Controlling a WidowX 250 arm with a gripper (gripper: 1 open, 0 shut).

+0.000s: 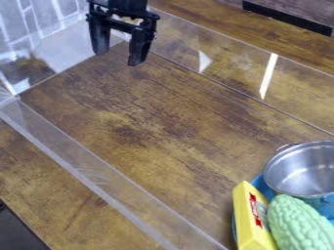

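My black gripper (120, 39) hangs at the top left of the camera view, above the back of the wooden floor, with two dark fingers pointing down and apart. It is open, and I see nothing between the fingers.
A metal pot (303, 171), a yellow box (251, 217) and a green textured vegetable (298, 223) sit at the lower right, on or in something blue. Clear panels edge the wooden surface (150, 127), whose middle is bare.
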